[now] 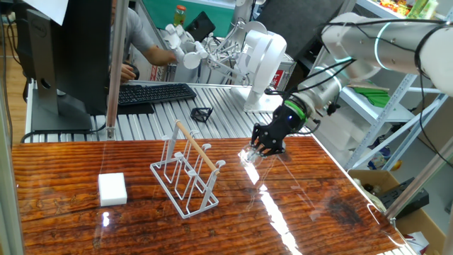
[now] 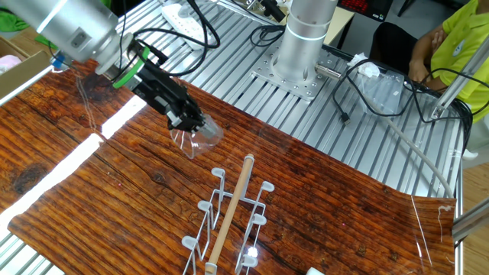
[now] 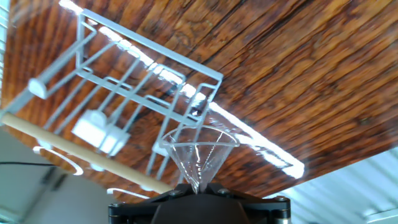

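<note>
My gripper (image 1: 260,147) is shut on a clear, see-through cup (image 3: 202,152) that flares towards its open rim. In the wrist view the cup's narrow end sits at the fingertips and its mouth points away from me. Exterior view 2 shows the cup (image 2: 200,139) tilted over the table, apart from the rack. A grey wire drying rack (image 1: 185,173) with a wooden top bar (image 2: 231,214) and several capped prongs stands beside the gripper, to its left in exterior view 1. Its prongs look empty.
A white block (image 1: 112,189) lies left of the rack on the glossy wood-patterned tabletop (image 1: 64,163). Free surface lies right of the rack. Behind are a keyboard (image 1: 157,93) and a monitor (image 1: 67,57). The robot's base (image 2: 302,57) is bolted to the slatted metal surface.
</note>
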